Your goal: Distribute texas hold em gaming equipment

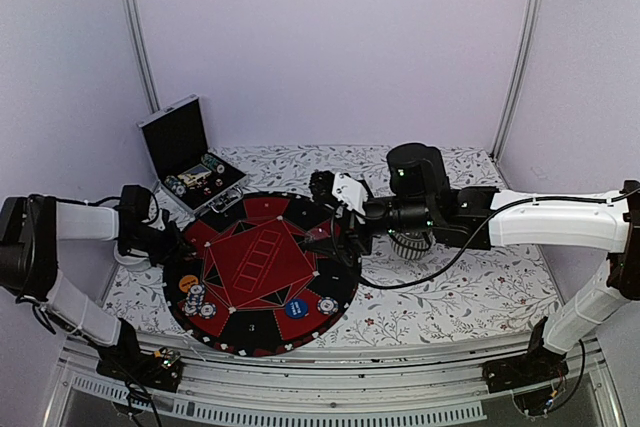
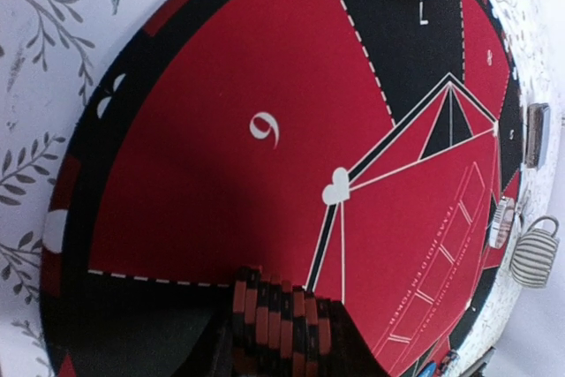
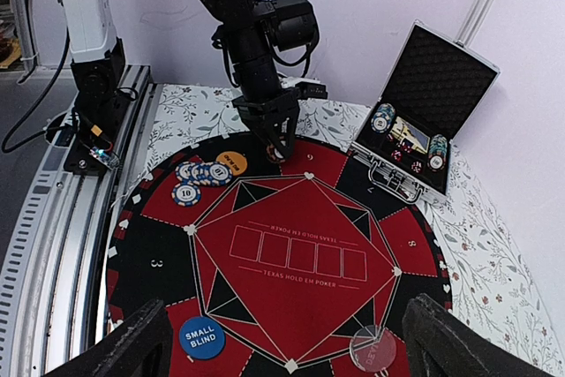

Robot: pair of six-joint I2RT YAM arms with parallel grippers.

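A row of red-and-black chips stands on edge in my left gripper, which is shut on it. In the right wrist view, the left gripper is low over the far rim of the round poker mat. My right gripper hangs open over the mat, with nothing between its fingers. A clear disc lies beside its right finger. Flat on the mat are a blue small blind disc, an orange disc and several blue-and-white chips.
An open case with chips and cards inside stands at the mat's back left. Behind the right arm is a striped basket, partly hidden. The patterned table right of the mat is clear in front of the striped basket.
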